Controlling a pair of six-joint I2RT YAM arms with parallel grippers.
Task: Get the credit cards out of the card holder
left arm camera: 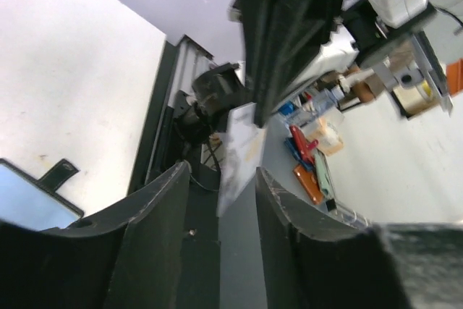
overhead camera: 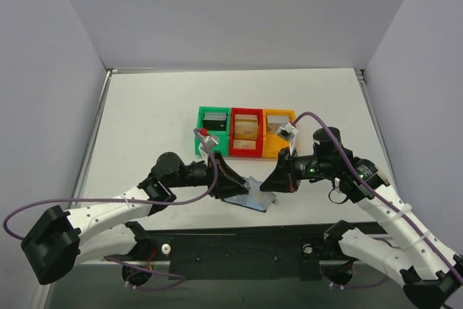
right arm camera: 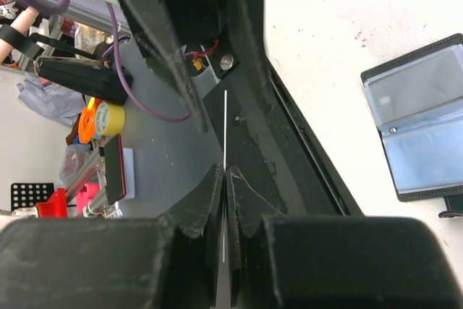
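Observation:
In the right wrist view a thin card (right arm camera: 225, 132), seen edge-on, is pinched by my right gripper, which is shut on it. The same card (left arm camera: 242, 151) shows as a blurred pale face in the left wrist view. My left gripper is open, one finger on either side of the card's free end. Spread on the table, the card holder (right arm camera: 421, 132) has a black border and clear pockets over light blue. In the top view the grippers hover over the holder (overhead camera: 239, 200) and partly hide it.
Behind the arms stand a green box (overhead camera: 200, 121), a red box (overhead camera: 246, 155) and a yellow box (overhead camera: 270, 153), each with flat items inside. The white table (overhead camera: 159, 92) is bare around them. The table's dark front edge (right arm camera: 311, 153) lies close to the grippers.

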